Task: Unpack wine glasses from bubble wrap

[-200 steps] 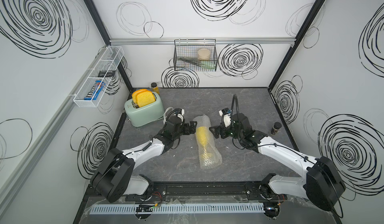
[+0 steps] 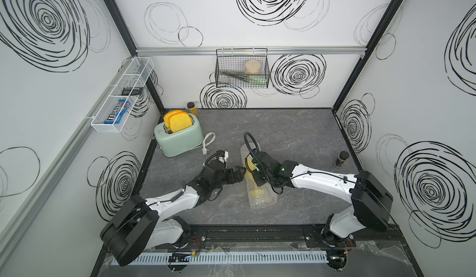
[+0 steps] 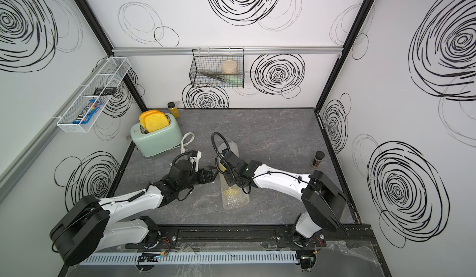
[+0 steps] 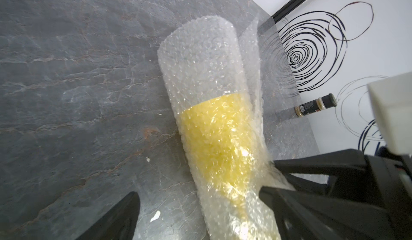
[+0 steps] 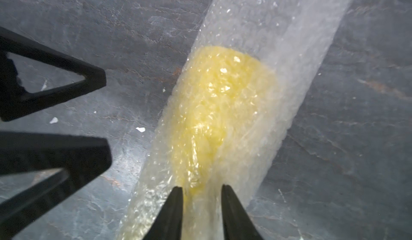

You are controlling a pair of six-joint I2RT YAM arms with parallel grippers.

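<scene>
A glass with yellow inside lies on the counter in a long bubble-wrap roll [image 2: 261, 197], seen also in the left wrist view [image 4: 214, 137]. My left gripper [image 2: 234, 174] is just left of the roll; whether its fingers are open is hard to tell. My right gripper hangs over the wrapped glass, pointing down, its fingertips apart over the wrap; whether they touch it I cannot tell. Its body hides part of the roll in the top views.
A mint toaster [image 2: 176, 140] with yellow slices and a white cord stands at back left, a jar [image 2: 191, 109] behind it. A shaker [image 2: 341, 159] stands at right. Wire baskets hang on the walls. The back right counter is clear.
My right gripper has swung left and turned down over the roll from its right side. My left gripper has moved a little toward the front.
</scene>
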